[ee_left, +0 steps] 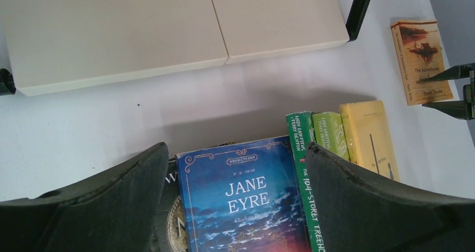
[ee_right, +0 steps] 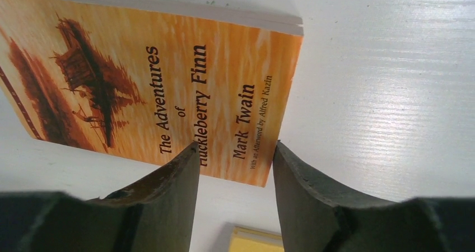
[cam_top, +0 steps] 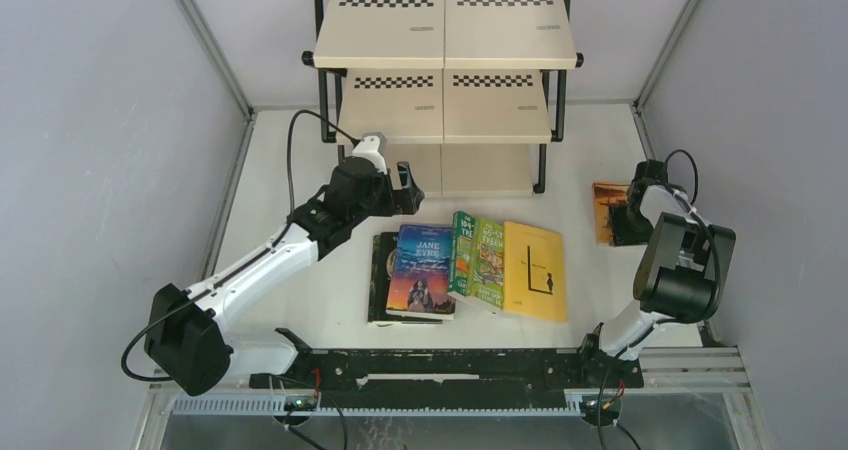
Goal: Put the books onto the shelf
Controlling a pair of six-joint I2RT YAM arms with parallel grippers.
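The orange Huckleberry Finn book (ee_right: 185,95) lies flat at the far right of the table; in the top view my right arm partly covers it. My right gripper is at the book's author end, fingertips apart, the left one over the cover and the other by its edge. My left gripper stands open and empty above Jane Eyre (cam_top: 421,270). That blue book leans over a dark book (cam_top: 378,282). To its right are a green-spined book (cam_top: 462,255), a light green treehouse book (cam_top: 487,262) and a yellow book (cam_top: 535,270).
A cream shelf rack (cam_top: 443,105) on black posts stands at the back centre, behind the row of books. White table surface is bare between the yellow and orange books, and also at the left. Grey walls (cam_top: 770,170) close in both sides.
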